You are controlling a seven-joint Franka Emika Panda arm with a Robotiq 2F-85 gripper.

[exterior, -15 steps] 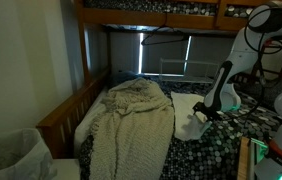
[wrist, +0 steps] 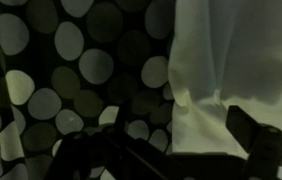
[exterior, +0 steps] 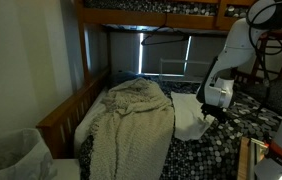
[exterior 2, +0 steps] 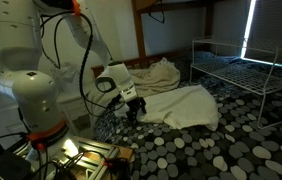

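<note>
A white cloth (exterior: 188, 112) lies spread over the dotted bedding, and in exterior view 2 the white cloth (exterior 2: 181, 105) reaches to the right of the arm. My gripper (exterior 2: 138, 110) hangs low beside the cloth's near edge. Looking down from the wrist, the cloth (wrist: 256, 60) fills the right side, with a fold running along it. The gripper stands open there, its dark fingers wide apart, one over the dotted bedding and the other over the cloth. No cloth is visibly pinched between them.
A cream blanket (exterior: 126, 120) is heaped alongside the cloth, by the wooden bed rail (exterior: 73, 115). A white wire rack (exterior 2: 246, 75) stands behind the cloth. Dotted bedding (exterior 2: 221, 155) lies bare at the front.
The forearm and wrist have shifted slightly and turned, with the gripper staying low near the cloth's edge. The cloth and blanket look unmoved.
</note>
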